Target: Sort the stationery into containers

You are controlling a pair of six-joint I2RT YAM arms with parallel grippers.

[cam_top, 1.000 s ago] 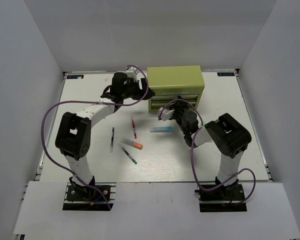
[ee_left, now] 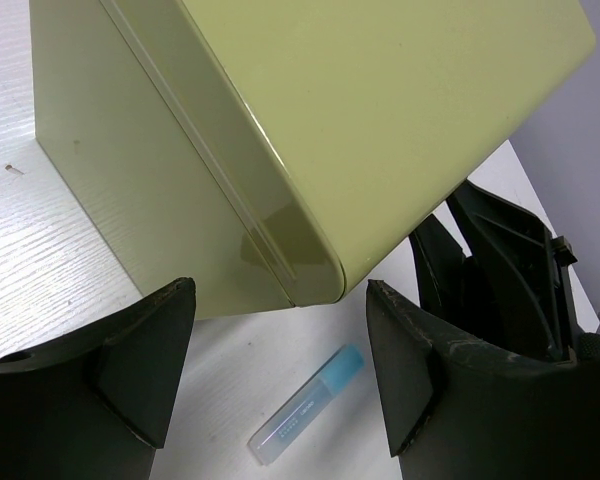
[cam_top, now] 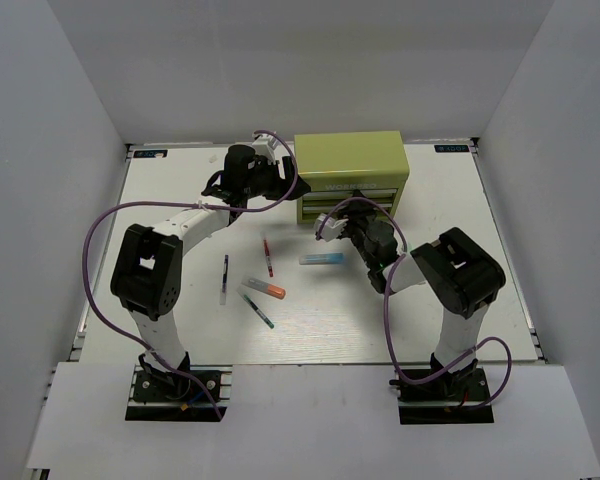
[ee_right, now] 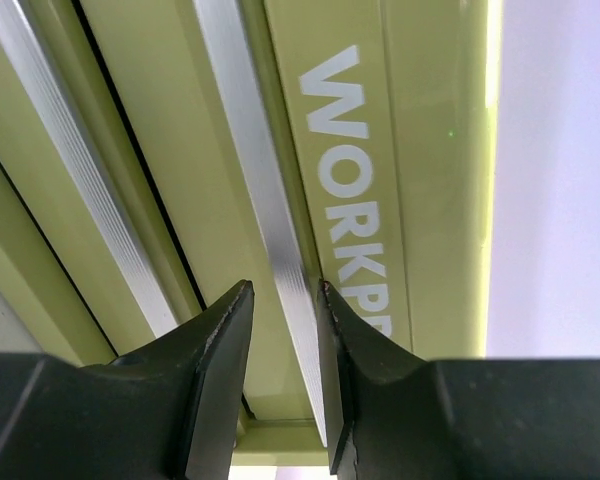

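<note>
A yellow-green cabinet with drawers (cam_top: 350, 155) stands at the back of the table. My left gripper (cam_top: 292, 182) is open at its front left corner; in the left wrist view, the cabinet's edge (ee_left: 315, 285) lies between the spread fingers. At the drawer fronts, my right gripper (cam_top: 357, 203) is open by a small gap, its fingertips close to a metallic drawer strip (ee_right: 260, 180). Contact there is not clear. On the table lie a blue-ended clear item (cam_top: 321, 259), a red pen (cam_top: 268, 257), an orange-ended item (cam_top: 264, 288), a dark pen (cam_top: 224, 279) and a teal pen (cam_top: 257, 310).
A second metallic strip (ee_right: 90, 170) crosses another drawer front, and the drawers look closed. Both arms reach in from the sides, with purple cables looping over them. The table's front middle (cam_top: 330, 325) is clear.
</note>
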